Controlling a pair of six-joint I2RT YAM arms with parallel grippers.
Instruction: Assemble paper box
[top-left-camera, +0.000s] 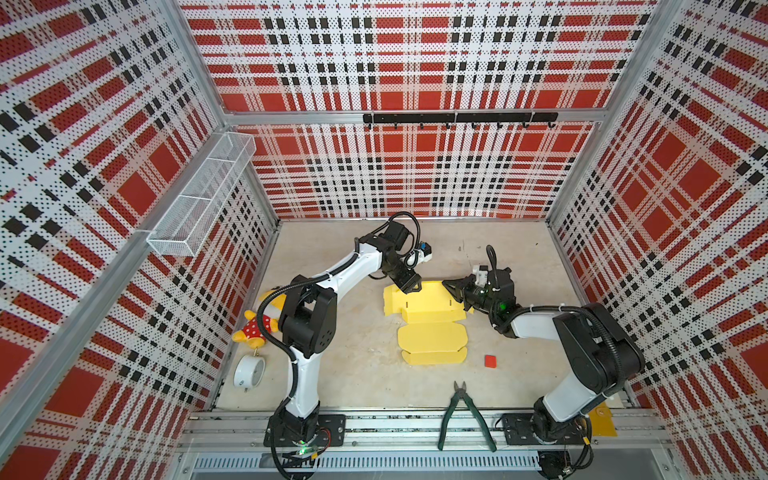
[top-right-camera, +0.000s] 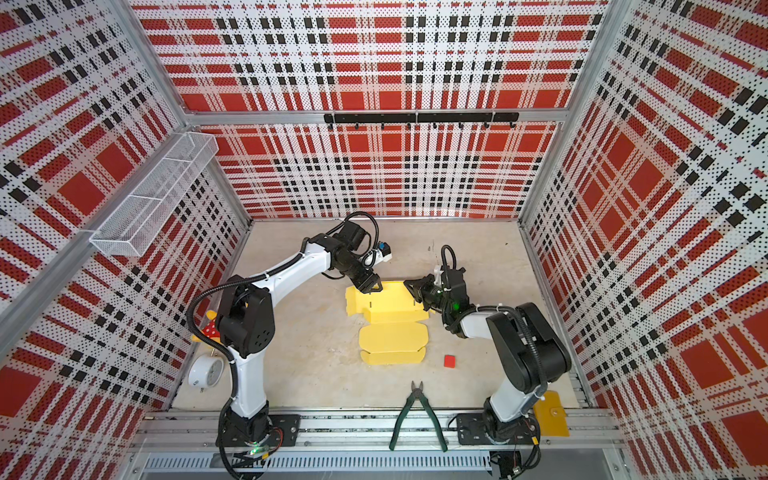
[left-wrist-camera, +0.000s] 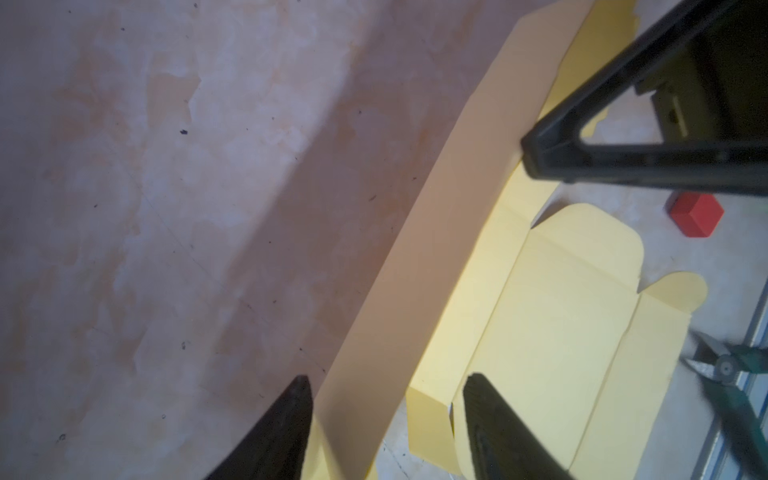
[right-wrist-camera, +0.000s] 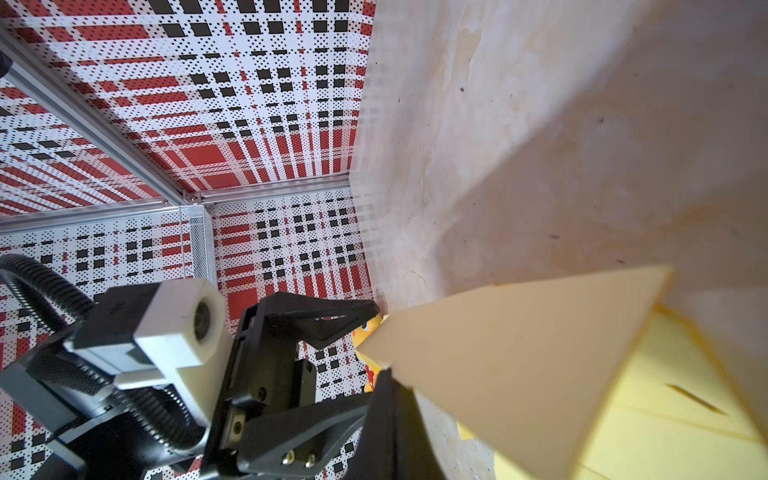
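Observation:
The yellow paper box (top-left-camera: 432, 297) stands partly folded, its raised back wall (left-wrist-camera: 436, 240) running diagonally through the left wrist view. Its lid panel (top-left-camera: 433, 337) lies flat toward the front, with a narrow flap (top-left-camera: 434, 357) at its end. My left gripper is part open at the left end of that wall, the wall's edge showing between its fingers. At the wall's other end is my right gripper (top-left-camera: 449, 288), its fingers (right-wrist-camera: 392, 436) shut close together beside the card. Whether thin card is pinched between them is hidden.
A red block (top-left-camera: 490, 361) lies right of the lid panel, and green-handled pliers (top-left-camera: 460, 408) rest at the front edge. A white clock (top-left-camera: 249, 371) and a red-and-yellow toy (top-left-camera: 254, 329) are at far left. Bare table lies behind the box.

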